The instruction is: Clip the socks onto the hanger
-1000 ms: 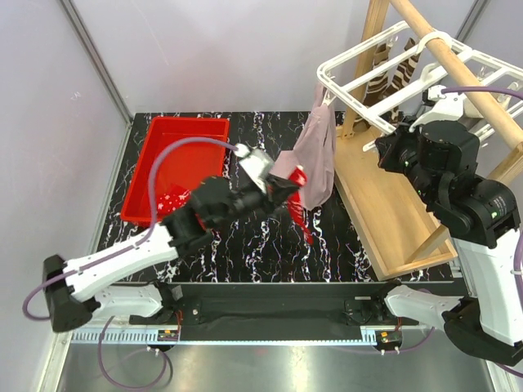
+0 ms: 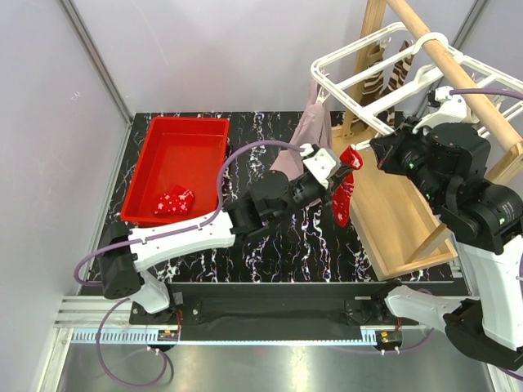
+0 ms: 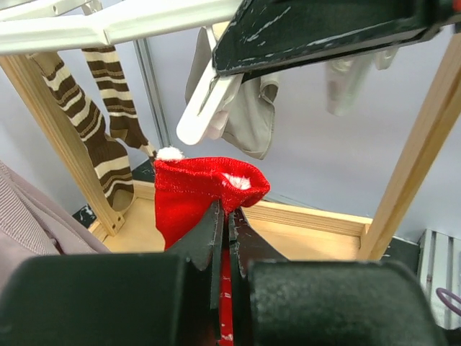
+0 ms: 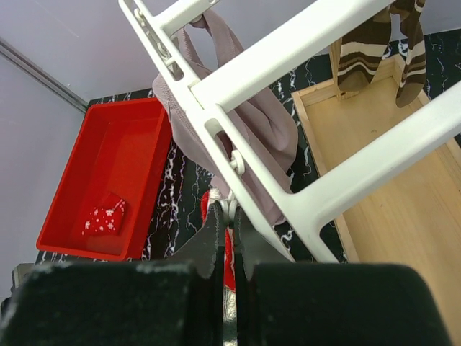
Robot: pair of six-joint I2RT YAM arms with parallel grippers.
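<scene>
A red sock with white spots hangs from my left gripper, shut on its upper part; the top edge sits just below a white clip on the hanger. My right gripper is shut at that clip on the hanger's lower rail; in the right wrist view its fingertips cover part of the clip, so what is between them is hard to see. Striped socks and a mauve cloth hang from the hanger.
A red tray with a red spotted sock lies at the left. The wooden stand holds the hanger on the right. The dark marble surface is clear in front of the tray.
My left gripper has moved right and up with the red sock, bringing it to the hanger's clip. The right arm has shifted only slightly.
</scene>
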